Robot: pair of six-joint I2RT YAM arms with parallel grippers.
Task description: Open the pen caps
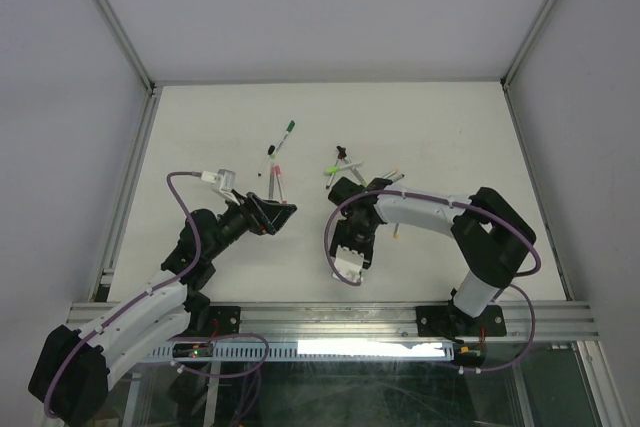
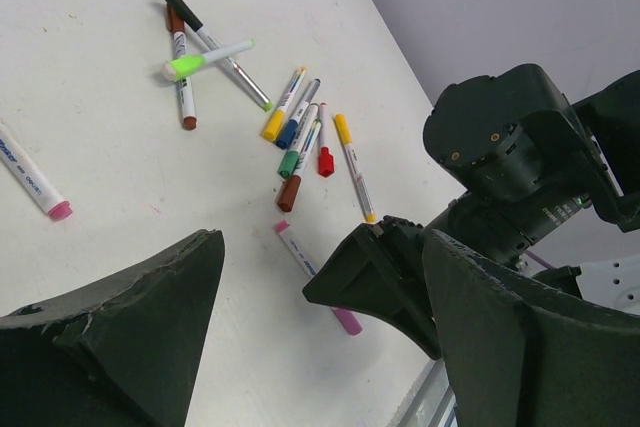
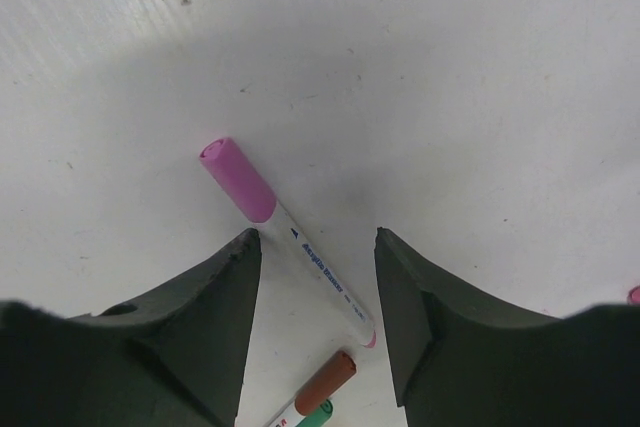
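Observation:
In the right wrist view a white pen with a magenta cap (image 3: 240,182) lies on the table, its body (image 3: 318,265) reaching in below the spread fingers of my right gripper. The gripper is open above the pen, nothing held. The left wrist view shows the same magenta-capped pen (image 2: 345,320), partly hidden behind the right gripper's fingers. My left gripper is open over bare table at the left, with nothing between its fingers. A pink-tipped pen (image 2: 36,175) lies farther left in that view.
A cluster of pens with a brown cap (image 2: 289,193), a red cap (image 2: 326,161) and others lies beyond the magenta pen. Farther back, a bright green marker (image 2: 205,60) crosses other pens. Another green-ended pen (image 1: 290,127) is at the back left. Table between the arms is bare.

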